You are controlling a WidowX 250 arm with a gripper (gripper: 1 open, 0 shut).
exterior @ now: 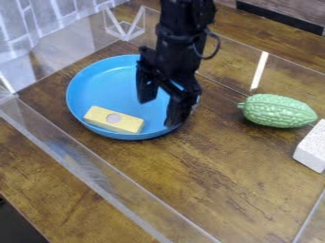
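The black gripper (164, 93) hangs over the blue plate (95, 78) at its right half, fingers apart and pointing down, with nothing visible between them. A yellow block (113, 119) with a pale round mark lies in the front left of the plate, apart from the fingers. Part of the plate is hidden behind the gripper.
A green bumpy melon (278, 111) lies to the right, with a white block (313, 144) at the right edge. A thin white stick (259, 70) is behind the melon. The wooden table (203, 180) is clear in front.
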